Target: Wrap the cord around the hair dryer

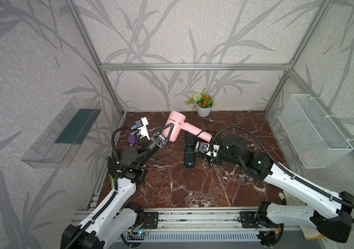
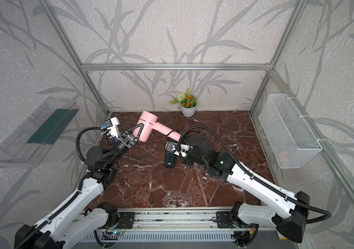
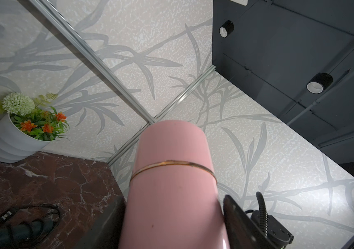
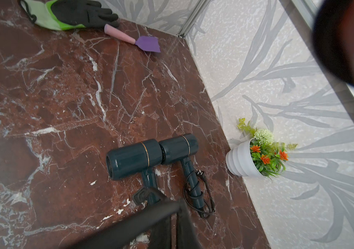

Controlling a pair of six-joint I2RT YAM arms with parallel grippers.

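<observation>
The pink hair dryer [image 1: 175, 120] is raised above the table, with its handle [image 1: 196, 131] slanting down to the right. My left gripper is shut on its barrel, one finger on either side. A thin dark cord [image 1: 200, 133] crosses the handle near its lower end; most of the cord is hidden. By that handle end, my right gripper is shut, its fingertips together. A small dark piece [image 4: 143, 195] shows beside them, too unclear to tell whether it is held. Blurred pink and black fill the upper right corner of the right wrist view.
Two dark teal hair dryers [image 4: 134, 158] lie on the table below the right gripper, one with its cord [image 4: 193, 193] around the handle. A potted plant [image 1: 204, 108] stands at the back. A purple spatula [image 4: 147, 43] and a glove [image 4: 81, 14] lie on the left.
</observation>
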